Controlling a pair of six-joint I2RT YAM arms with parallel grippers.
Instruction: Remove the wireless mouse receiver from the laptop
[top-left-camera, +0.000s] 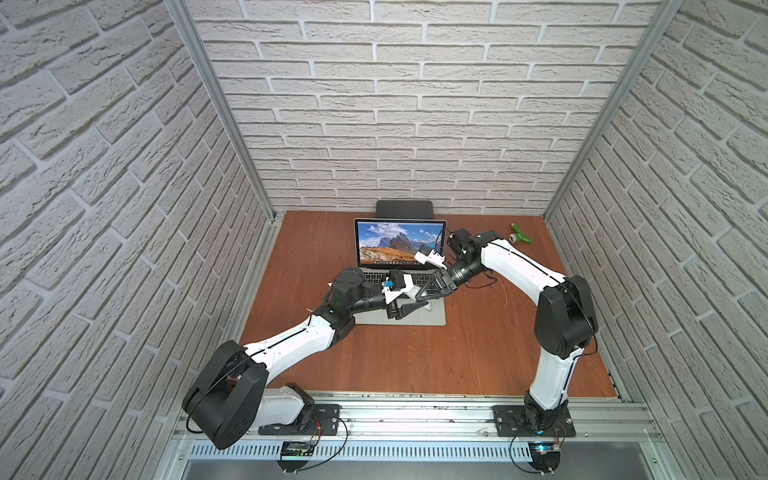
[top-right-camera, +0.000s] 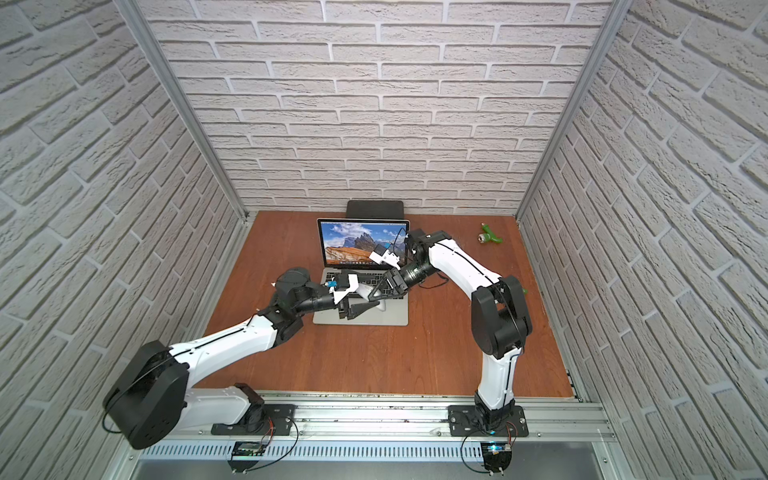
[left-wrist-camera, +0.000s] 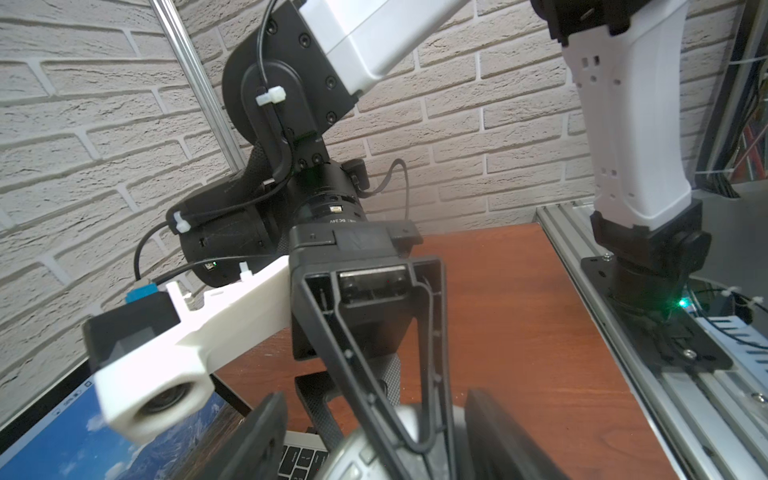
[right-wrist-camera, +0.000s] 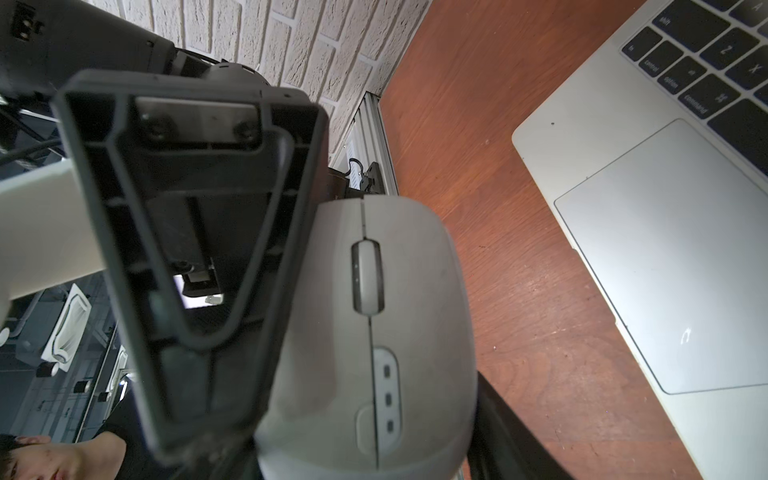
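Observation:
The open silver laptop (top-left-camera: 400, 240) sits mid-table. Above its keyboard my right gripper (top-right-camera: 377, 289) is shut on a grey wireless mouse (right-wrist-camera: 368, 344), which fills much of the right wrist view, buttons and scroll wheel visible. My left gripper (top-right-camera: 352, 300) comes from the left and meets it at the mouse; in the left wrist view its blurred fingers stand apart at either side of the mouse (left-wrist-camera: 360, 460), behind the right gripper's finger. Whether they touch it I cannot tell. I cannot make out a receiver.
A green object (top-left-camera: 518, 236) lies at the back right. A dark panel (top-left-camera: 405, 207) stands behind the screen. The table (top-left-camera: 488, 344) is clear at front right and back left. Cables trail from the right arm.

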